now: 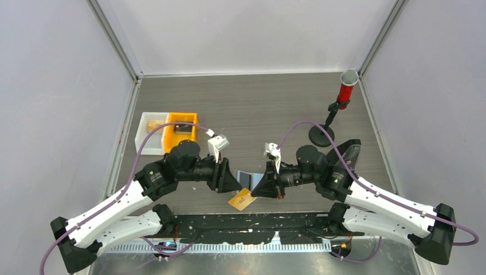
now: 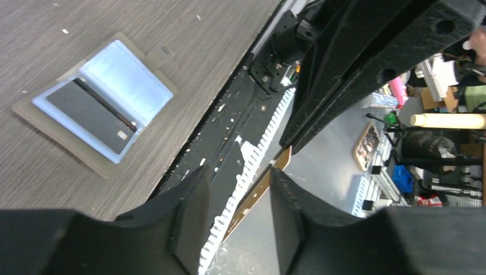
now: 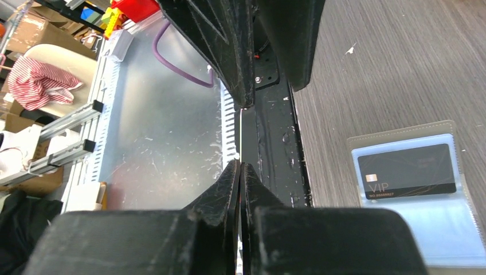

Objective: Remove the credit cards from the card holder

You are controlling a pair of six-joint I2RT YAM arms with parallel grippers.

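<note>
A gold card (image 1: pixel 242 199) juts from my right gripper (image 1: pixel 255 195), which is shut on it. Edge-on, the card (image 3: pixel 240 134) appears as a thin line in the right wrist view. My left gripper is part open, its fingers (image 2: pixel 195 200) spread, with the gold card (image 2: pixel 250 200) showing in the gap between them; whether they touch it cannot be seen. The open card holder (image 2: pixel 123 86) lies on the table, with a black VIP card (image 3: pixel 407 172) in one pocket. The holder's other, pale blue pocket shows no card.
At the left stand a white bin (image 1: pixel 150 148) with a gold card in it and a yellow bin (image 1: pixel 172 137) with a black card. A red microphone (image 1: pixel 346 91) on a stand is at the right. The table's back middle is clear.
</note>
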